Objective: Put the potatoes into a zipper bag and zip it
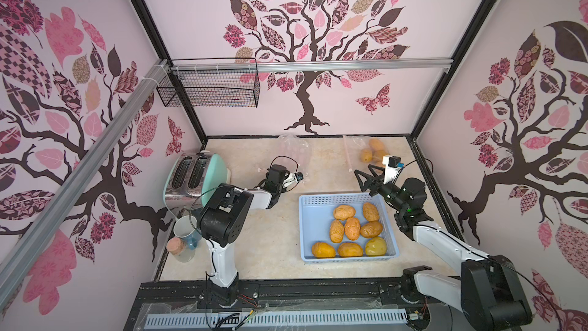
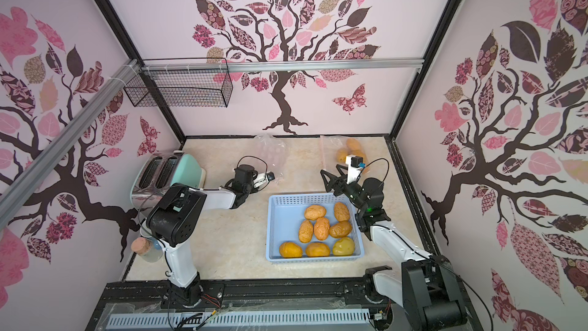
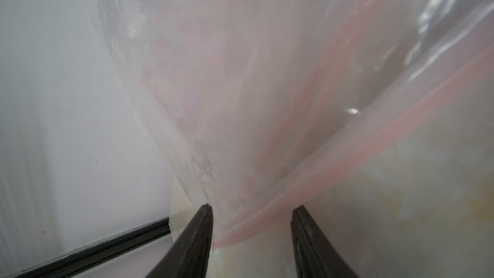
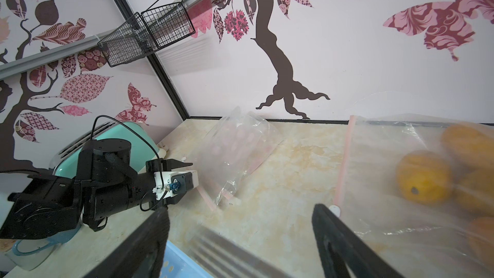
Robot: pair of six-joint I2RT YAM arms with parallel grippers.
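An empty translucent zipper bag with a pink edge (image 4: 236, 149) is at the back of the table. My left gripper is at this bag, its fingers apart on either side of the pink edge strip; whether they touch it is unclear. A second bag (image 4: 370, 175) at the back right holds several mangoes (image 4: 423, 177). In the top views, several potatoes (image 1: 352, 228) lie in a blue tray (image 1: 315, 220). My right gripper stands open above the tray's back right, with nothing between its fingers.
A mint toaster (image 1: 194, 180) stands at the left, with a mug (image 1: 186, 228) and a cork-lidded jar (image 1: 180, 251) in front of it. A wire basket (image 1: 208, 85) hangs from the rail. The table left of the tray is fairly clear.
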